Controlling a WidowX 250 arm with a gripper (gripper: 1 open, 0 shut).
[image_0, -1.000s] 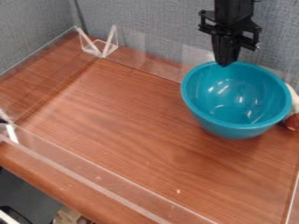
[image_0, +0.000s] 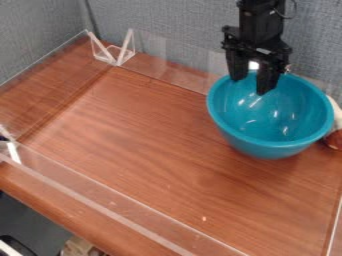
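Note:
My black gripper (image_0: 255, 74) hangs at the top right, open, its fingers reaching down to the back-left rim and upper inside of a large turquoise bowl (image_0: 267, 130). Whether they touch the bowl I cannot tell. The bowl stands on the right of the wooden table.
A clear plastic corner brace sits at the back left. A red and white object (image_0: 333, 136) is partly hidden behind the bowl at the right edge. Clear low walls edge the table, with grey panels behind. The table's left and middle are bare.
My gripper has come lower toward the bowl's rim since about a second ago. The bowl looks unmoved.

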